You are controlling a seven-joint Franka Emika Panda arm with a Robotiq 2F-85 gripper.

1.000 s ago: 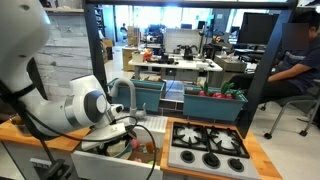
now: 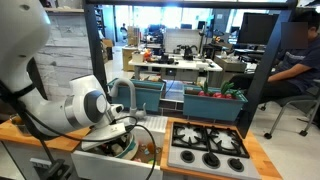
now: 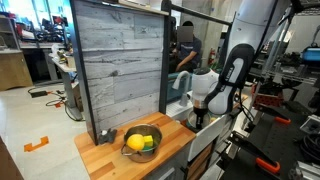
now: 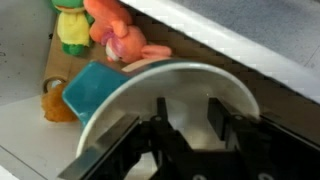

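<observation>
A round white dish point(image 4: 195, 85), plate or shallow bowl, fills the middle of the wrist view, its pale rim curving across the top. My gripper is over it, its two dark fingers apart and the dish's white surface showing between them. I cannot tell whether the fingertips touch the dish. In exterior view 1 the arm reaches down into the open white drawer point(image 2: 150, 172) at the counter's front, and its body hides much of the inside.
Beside the dish lie a teal item point(image 4: 88, 90), an orange-pink toy point(image 4: 122, 38), a green-and-yellow toy point(image 4: 73, 28) and a brown fuzzy piece point(image 4: 58, 104). A stove point(image 2: 210, 150) stands right of the drawer; a metal pot point(image 3: 140, 143) sits on the counter.
The arm stays in nearly the same place over the drawer. Any shift of the gripper or dish is too small to make out clearly.
</observation>
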